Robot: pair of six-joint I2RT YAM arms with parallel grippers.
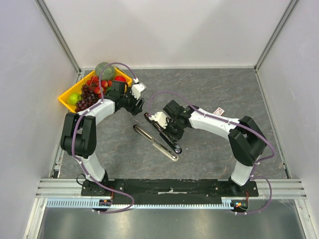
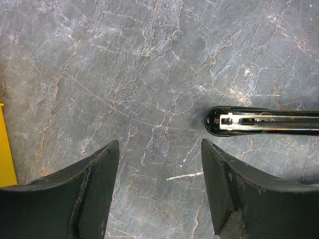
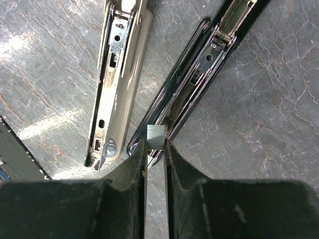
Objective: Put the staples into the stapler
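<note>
A short silver strip of staples point(image 3: 156, 133) is pinched between the fingertips of my right gripper, which is shut on it. Right below it in the right wrist view lies the opened black stapler point(image 3: 185, 85), its long metal channel facing up; whether the strip touches the channel I cannot tell. An opened cream stapler point(image 3: 130, 84) lies beside it, to the left. In the top view the right gripper point(image 1: 173, 137) covers part of the black stapler. My left gripper stands open and empty above bare table, short of the black stapler's far end point(image 2: 214, 121).
The yellow basket point(image 1: 64, 98) of fruit sits at the back left, close to my left arm. A small white card point(image 1: 219, 111) lies on the right side. Grey tabletop point(image 1: 199, 79) is clear at the back and front right.
</note>
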